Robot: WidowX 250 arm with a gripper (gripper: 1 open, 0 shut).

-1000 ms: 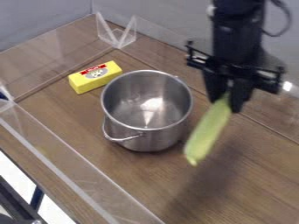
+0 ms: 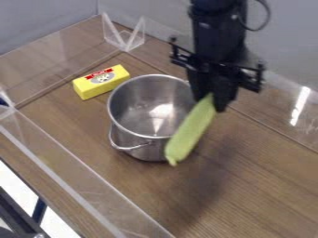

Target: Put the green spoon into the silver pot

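Observation:
The green, cucumber-like object (image 2: pixel 191 133) hangs tilted from my gripper (image 2: pixel 214 97), which is shut on its upper end. Its lower end points down and to the left, in front of the right side of the silver pot (image 2: pixel 130 125). The pot stands upright on the wooden table, and no contents show in the part of its inside that I can see. From this one view I cannot tell how far above the rim the green object is. Part of the pot's right rim is hidden behind the green object.
A yellow box (image 2: pixel 100 82) lies just behind the pot on the left. A clear barrier (image 2: pixel 74 172) runs along the near left edge. The wooden table (image 2: pixel 248 200) is bare at the front right. A wall closes off the back.
My gripper has moved left with the green object, from right of the pot to in front of its right side in the view. The pot and the yellow box have stayed put.

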